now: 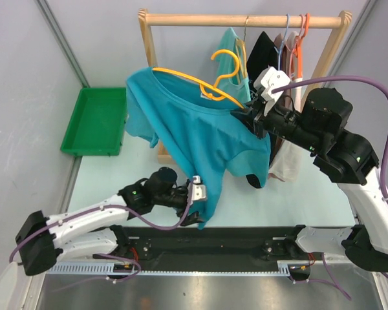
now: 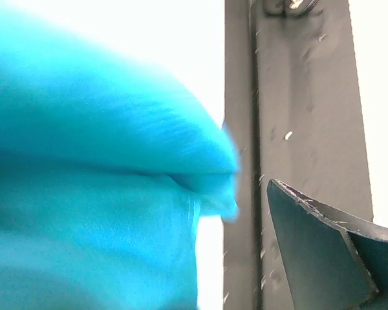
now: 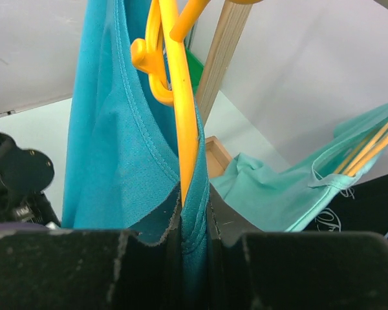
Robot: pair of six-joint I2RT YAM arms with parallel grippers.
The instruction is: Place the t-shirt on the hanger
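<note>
The teal t-shirt (image 1: 181,123) hangs tilted from a yellow hanger (image 1: 174,74) that runs along its neckline. My right gripper (image 1: 246,116) is shut on the hanger's end and shirt fabric at the upper right; in the right wrist view both the hanger (image 3: 184,129) and cloth (image 3: 194,258) pass between its fingers. My left gripper (image 1: 191,210) is open at the shirt's lower end; in the left wrist view one finger (image 2: 320,252) shows beside the hanging cloth (image 2: 84,194), apart from it.
A wooden rack (image 1: 239,20) at the back holds several garments on hangers. A green bin (image 1: 94,119) sits at the back left. The white table (image 1: 110,181) is clear at the left.
</note>
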